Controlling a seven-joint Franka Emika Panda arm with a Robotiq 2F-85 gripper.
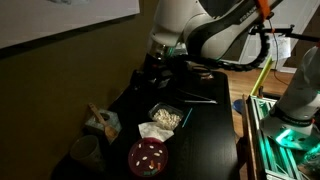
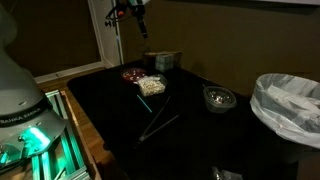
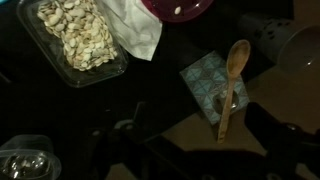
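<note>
My gripper is open, with nothing between its fingers in the wrist view. Ahead of its dark fingertips a wooden spoon (image 3: 233, 78) lies across a blue patterned box (image 3: 208, 84). A clear tray of pale seeds or nuts (image 3: 82, 36) is at the upper left, beside a white napkin (image 3: 136, 24). The red bowl (image 3: 176, 6) shows only partly at the top edge, and a dark cup (image 3: 300, 48) stands at the right. In exterior view 1 the gripper hangs above the far part of the table, hiding what lies behind it.
A clear round container (image 2: 219, 98) stands near the wall side. Beyond it is a large bin with a white liner (image 2: 288, 105). Thin dark utensils (image 2: 155, 123) and a blue stick (image 2: 145, 103) lie on the black table, whose near middle is otherwise bare.
</note>
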